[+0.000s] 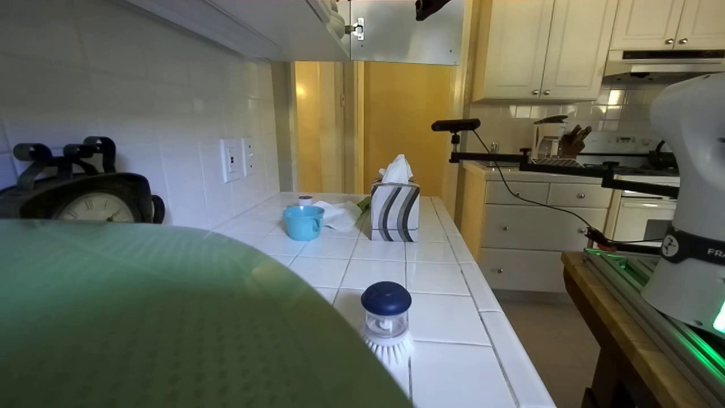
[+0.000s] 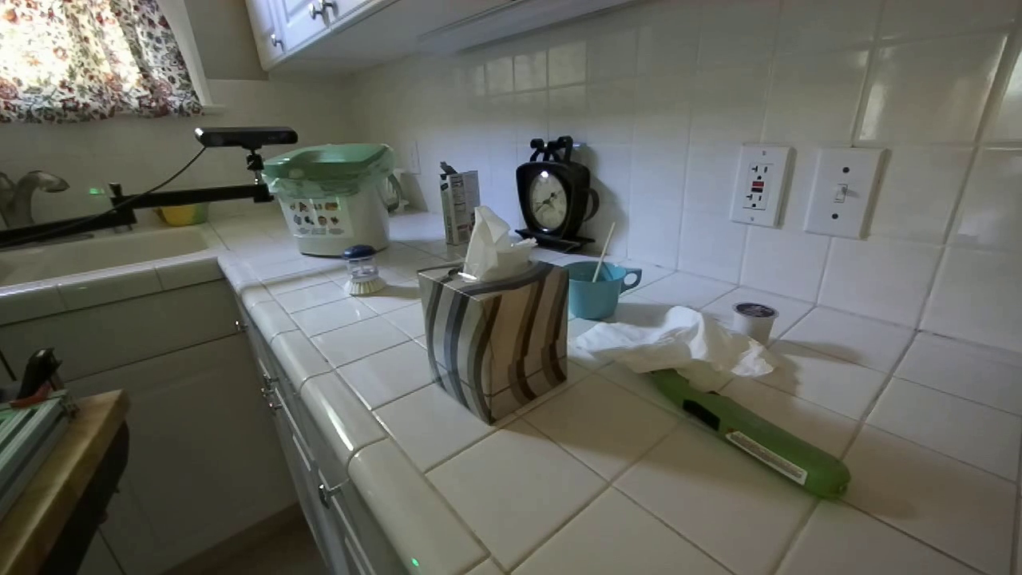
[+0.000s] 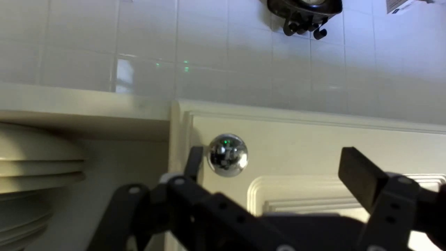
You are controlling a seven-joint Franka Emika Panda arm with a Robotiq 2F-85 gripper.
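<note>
In the wrist view, a round shiny knob (image 3: 228, 155) sits near the edge of a cream cabinet door (image 3: 309, 146). My gripper is open, its fingers wide apart. The knob appears between them, close to the left finger (image 3: 194, 164) and well away from the right one; contact cannot be judged. Left of that door, an uncovered cabinet opening holds stacked plates (image 3: 39, 163). An open cabinet door (image 1: 408, 34) hangs at the top of exterior view 1, with a dark piece, seemingly of my gripper, cut off above it.
On the counter below stand a striped tissue box (image 2: 493, 331), a blue cup (image 2: 594, 291), a dish brush (image 2: 362, 270), a black clock (image 2: 553, 200) and a green-lidded bin (image 2: 330, 206). A green tool (image 2: 752, 436) lies near crumpled tissue (image 2: 678, 342). The counter's front corner is clear.
</note>
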